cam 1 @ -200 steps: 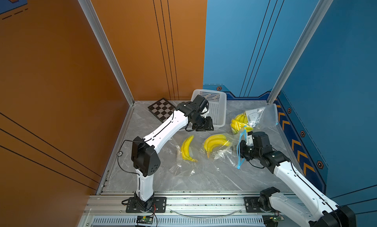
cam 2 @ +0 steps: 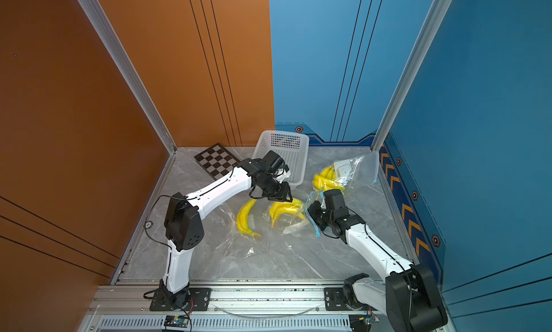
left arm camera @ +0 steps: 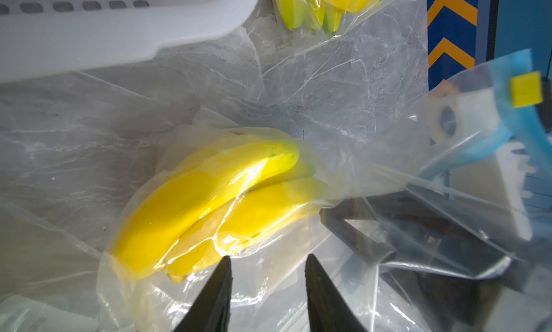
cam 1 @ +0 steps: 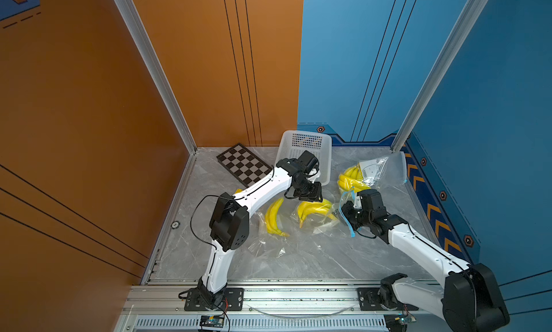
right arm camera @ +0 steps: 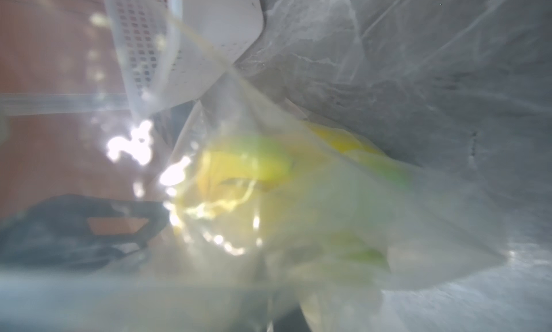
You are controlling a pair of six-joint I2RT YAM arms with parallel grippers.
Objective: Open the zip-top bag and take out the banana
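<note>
The clear zip bag (left arm camera: 313, 243) lies mid-table with a bunch of bananas (left arm camera: 207, 188) inside it. Its blue zip strip (cam 1: 348, 218) stands at the bag's right end, around my right gripper (cam 1: 348, 210). Through the film, the left wrist view shows the dark right fingers (left arm camera: 345, 217) apparently within the bag, shut, close to the bananas' right end. Film blurs most of the right wrist view, hiding those fingertips. My left gripper hangs above the bag, part open, its fingers (left arm camera: 221, 286) just in front of the bananas with nothing visibly held.
Another banana (cam 1: 272, 218) lies to the left, with clear film around it. A second bag of bananas (cam 1: 353, 179) sits at the back right. Behind the left gripper stands a white basket (cam 1: 323, 153); a checkered board (cam 1: 238, 159) is farther left. The front of the table is free.
My left gripper has moved right and toward the front, over the bananas. The right gripper has shifted left, and the blue zip strip has tilted and moved left with it.
</note>
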